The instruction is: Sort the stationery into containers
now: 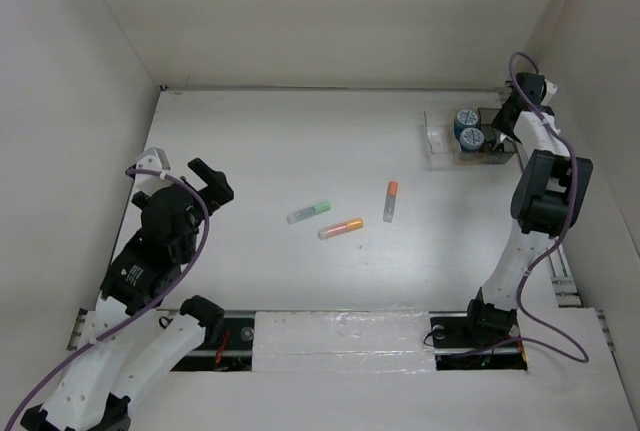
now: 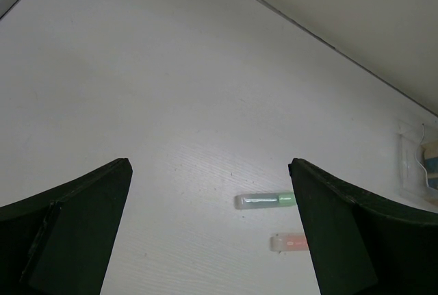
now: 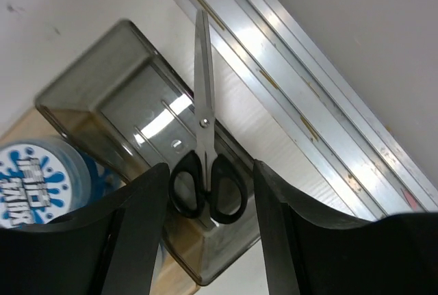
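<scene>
Black-handled scissors (image 3: pixel 204 120) lie slanted over the dark tray (image 3: pixel 147 202), handles inside its outline and blade tip past its rim. My right gripper is over the tray, fingers parted on either side of the handles, with slim gaps visible. Whether the scissors rest fully on the tray is unclear. On the table lie a green-capped tube (image 1: pixel 309 212), an orange-capped pink tube (image 1: pixel 341 229) and an orange-capped grey tube (image 1: pixel 390 201). At the left, my left gripper stands open and empty, well short of the tubes.
Two blue-and-white jars (image 1: pixel 467 119) fill the middle container, left of the dark tray. A clear container (image 1: pixel 438 137) beside them looks empty. Metal rails (image 3: pixel 294 103) and the side wall are close to the right of the tray. Most of the table is bare.
</scene>
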